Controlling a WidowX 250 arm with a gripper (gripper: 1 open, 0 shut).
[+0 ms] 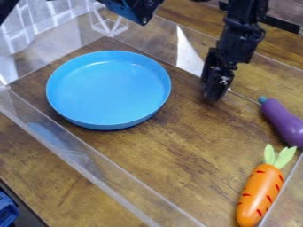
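Observation:
My gripper [221, 78] is a black mechanism lowered at the upper middle right, just above or at the wooden table, between a blue plate [108, 88] and a purple eggplant [283, 122]. It appears open, with nothing visible held. An orange toy carrot [258, 191] with green leaves lies at the front right.
Clear plastic walls edge the work area at left and back. The wooden table [178, 160] is otherwise bare in the middle and front. A blue object [9, 213] shows at the lower left edge.

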